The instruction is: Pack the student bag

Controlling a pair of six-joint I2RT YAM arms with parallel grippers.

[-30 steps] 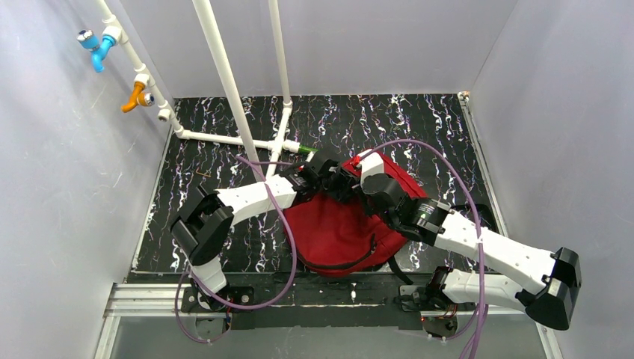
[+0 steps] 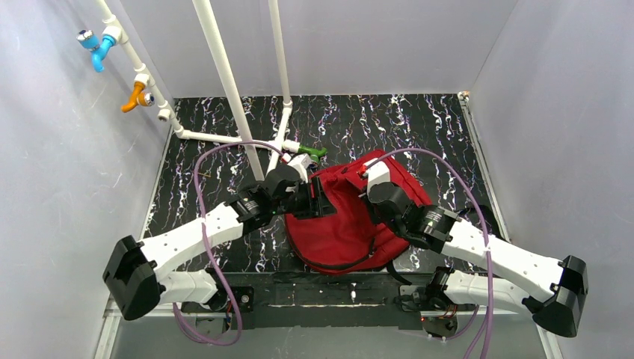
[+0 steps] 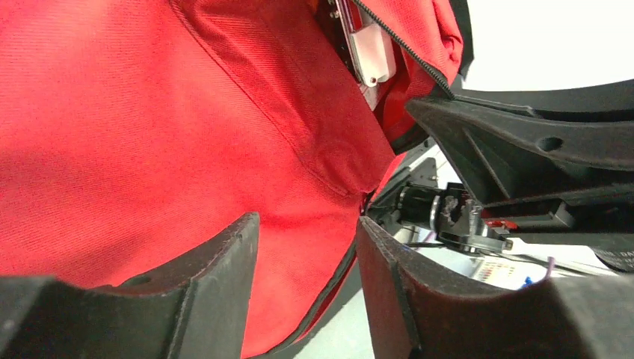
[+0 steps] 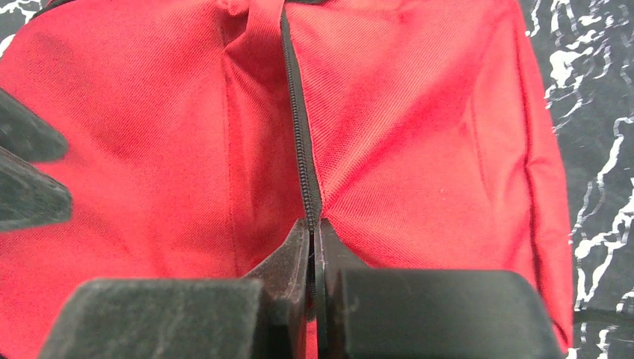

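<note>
The red bag [image 2: 340, 238] lies on the black marbled surface, its zipped mouth pulled apart. Black zipper edging [image 4: 299, 123] is pinched in my right gripper, whose fingers are closed on that edge. In the left wrist view, a white-cornered item [image 3: 374, 54] shows inside the bag's opening, most of it hidden by red cloth. Over the bag's front part, my left gripper is parted, with bare red cloth behind the gap and nothing held. The tips of the left fingers [image 4: 34, 198] also enter the right wrist view at its left edge.
White pipes [image 2: 224, 67] rise behind and left of the bag, with a green tap [image 2: 312, 151] close to its back edge. Blue [image 2: 102, 51] and orange [image 2: 136, 97] taps are on the left wall. Marbled floor is clear at both sides.
My left gripper has come back from beside the right gripper, leftward and toward the front, and its arm has swung out. The right arm shifted slightly to the right, still at the bag's edge.
</note>
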